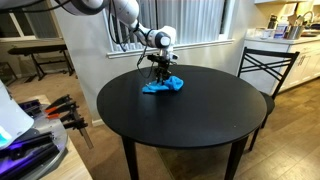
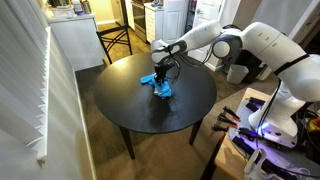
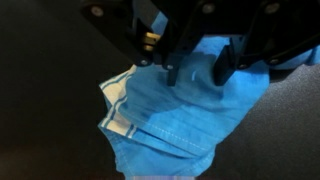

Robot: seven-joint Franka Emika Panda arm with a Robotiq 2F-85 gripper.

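A crumpled blue cloth (image 1: 163,86) lies on the black oval table (image 1: 190,112), near its far left side. Down at the cloth is my gripper (image 1: 160,79), its fingers pointing at the tabletop. In the wrist view, blue fabric fills the space under and around the fingers (image 3: 172,72), and a white-striped edge of the cloth (image 3: 118,105) spreads to the left. Between the two dark fingertips a gap shows, with blue fabric behind it. Whether any fold is pinched there is hidden. From the second exterior view, the cloth (image 2: 161,87) sits beneath the gripper.
The tabletop (image 2: 120,95) around the cloth is bare. A black chair (image 1: 268,68) stands at the table's far right side. A white-topped counter with a sink area (image 1: 285,40) is at the back right, well away from the arm.
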